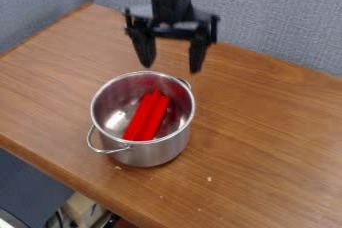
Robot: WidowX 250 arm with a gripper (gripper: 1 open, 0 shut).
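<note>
A steel pot point(119, 150) with a wire handle stands on the wooden table, with red bar-shaped items point(144, 120) lying inside it. My black gripper point(171, 52) is raised above and behind the pot, motion-blurred, with its fingers spread open and nothing visible between them.
The wooden table point(261, 147) is clear to the right and at the far left. A grey padded wall point(281, 17) runs along the back, and a dark area lies beyond the table's front left edge.
</note>
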